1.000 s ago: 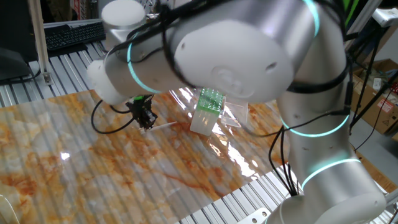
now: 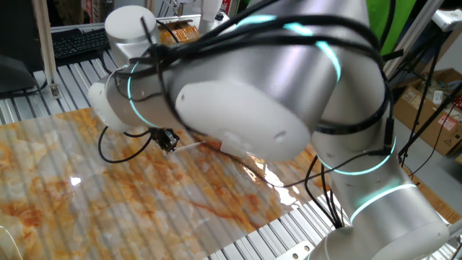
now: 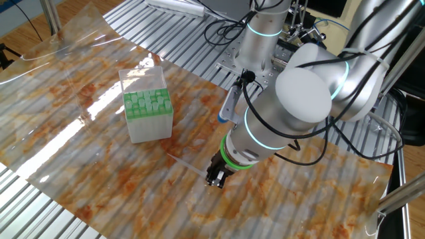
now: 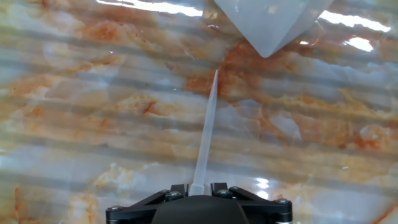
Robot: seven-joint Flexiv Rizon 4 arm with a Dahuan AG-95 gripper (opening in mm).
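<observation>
A slender, translucent pipette tip (image 4: pixel 207 140) points away from my gripper in the wrist view. Its wide end lies between the two fingers, and a narrow gap shows on the right side. The dark gripper body covers part of this spot, so I cannot tell whether the fingers grip the tip. In exterior view 2 the gripper (image 3: pixel 216 178) is low over the marbled sheet, at the near end of the tip (image 3: pixel 187 166). A white rack with a green top stands beyond it, its clear lid raised.
The rack's pale corner (image 4: pixel 267 43) shows ahead of the tip, slightly right. The glossy marbled sheet (image 3: pixel 299 206) is bare around the gripper. Metal slats (image 3: pixel 159 33) border it. Loose cables (image 2: pixel 119 148) hang from the arm.
The arm's upper links have shifted left in exterior view 1 and now mostly hide the rack. The gripper has sunk slightly and turned; the tip has hardly moved.
</observation>
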